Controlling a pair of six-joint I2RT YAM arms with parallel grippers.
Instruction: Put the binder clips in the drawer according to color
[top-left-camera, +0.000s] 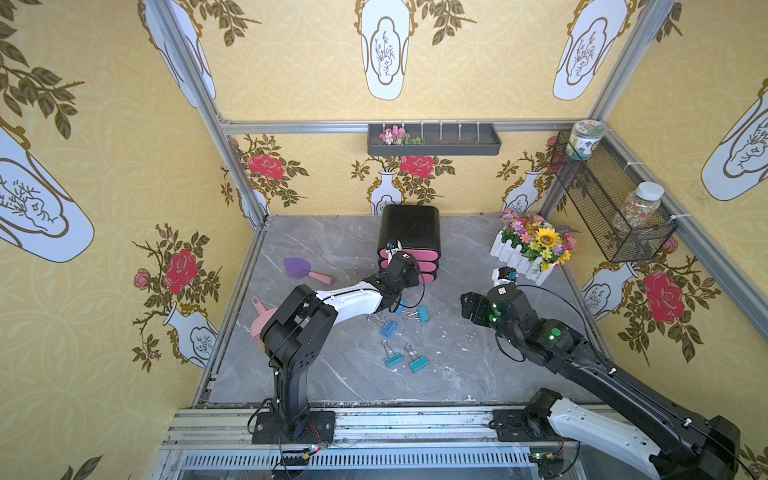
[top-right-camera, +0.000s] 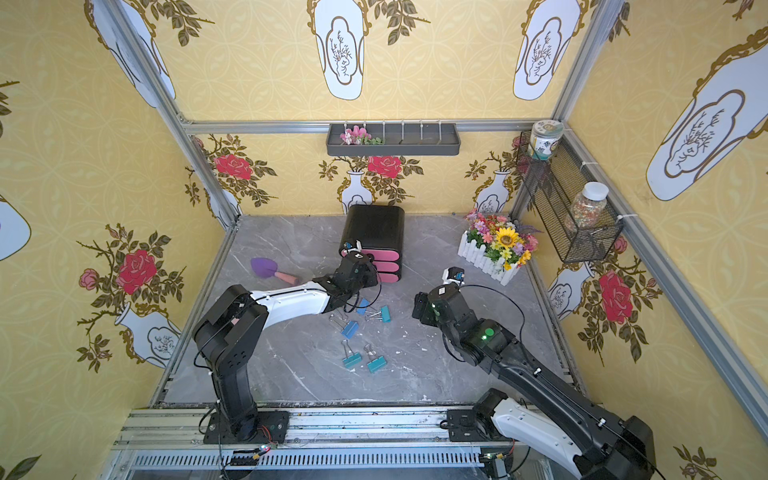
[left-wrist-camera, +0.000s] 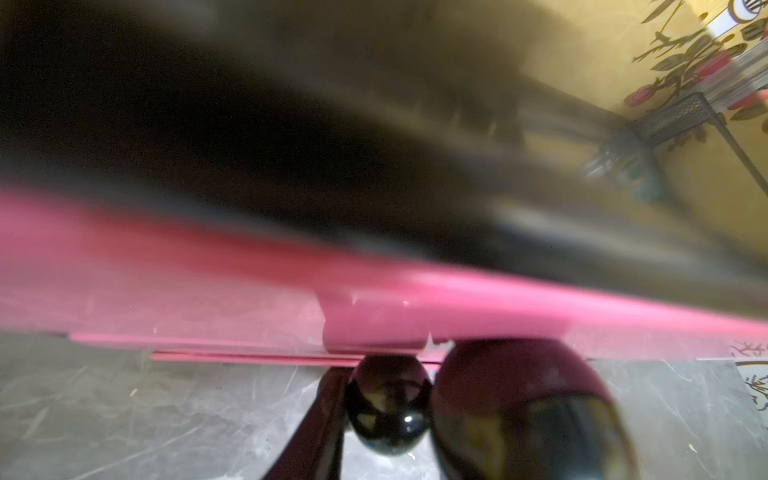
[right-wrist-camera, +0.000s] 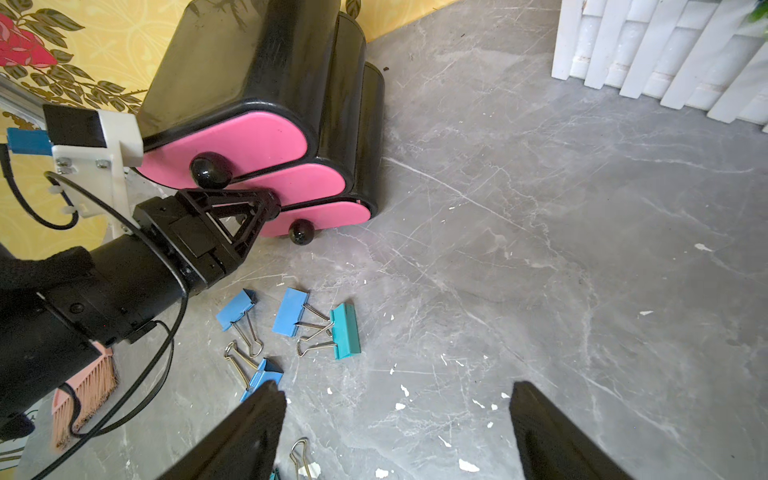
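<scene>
The black three-tier drawer box (top-left-camera: 408, 226) with pink fronts stands at the back middle. My left gripper is right against its front at the middle drawer, under the top drawer's black knob; whether it grasps the middle knob is hard to tell, and the left wrist view is blurred there. Blue binder clips (right-wrist-camera: 290, 311) and teal clips (right-wrist-camera: 346, 330) lie loose on the table in front of the box. My right gripper (top-left-camera: 472, 310) hangs open over the table to the right, empty.
A flower planter (top-left-camera: 524, 260) stands at the back right. A purple spatula (top-left-camera: 297, 268) and a pink brush with dustpan (top-left-camera: 262, 321) lie on the left. The table (right-wrist-camera: 544, 256) between box and right gripper is clear.
</scene>
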